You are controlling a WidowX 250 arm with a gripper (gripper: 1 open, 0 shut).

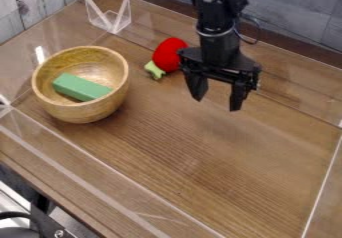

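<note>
My black gripper (215, 86) hangs low over the wooden table (221, 172) at centre right; whether its fingers are open or shut is hard to tell. Just left of it, farther back, lie a red round object (170, 54) and a small pale green item (155, 70). A wooden bowl (102, 104) at the left holds a green block (82, 91).
A clear plastic holder (107, 14) stands at the back left. The front and right of the table are clear. A dark cable shows at the bottom left corner.
</note>
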